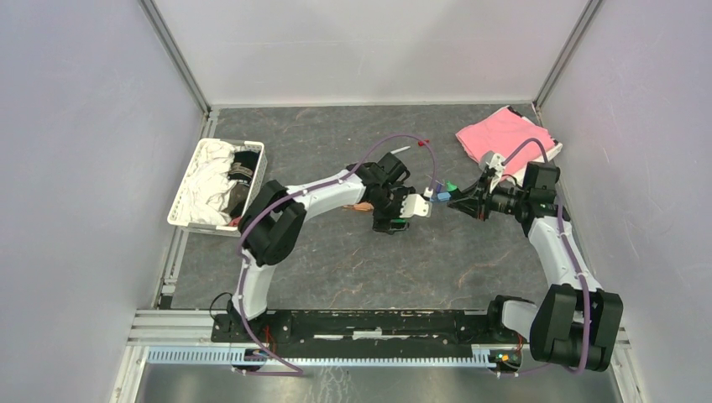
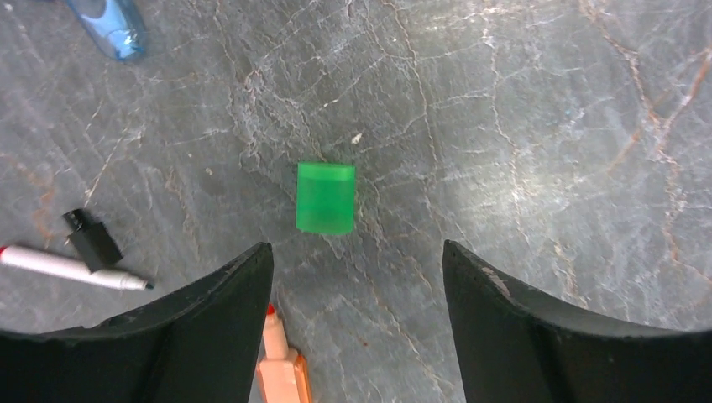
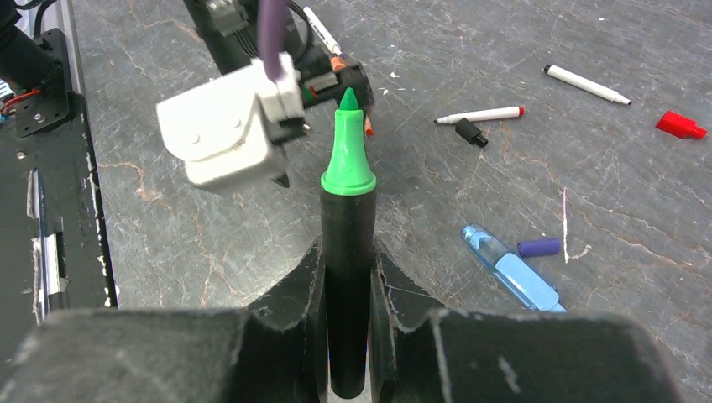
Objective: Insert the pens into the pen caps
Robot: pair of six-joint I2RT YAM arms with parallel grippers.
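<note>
My left gripper is open above a green cap (image 2: 326, 198), with nothing between its fingers. My right gripper is shut on a black marker (image 3: 347, 285) with a green tip, held upright in the right wrist view. A blue pen (image 3: 512, 269) and purple cap (image 3: 539, 248) lie below it. A white marker (image 2: 59, 267), black cap (image 2: 94, 239) and orange pen (image 2: 284, 376) lie left of and below the green cap in the left wrist view. Another white marker (image 3: 586, 84) and a red cap (image 3: 680, 125) lie farther back.
A white basket (image 1: 180, 189) with cloths stands at the left. A pink cloth (image 1: 495, 130) lies at the back right. The front of the grey table is clear.
</note>
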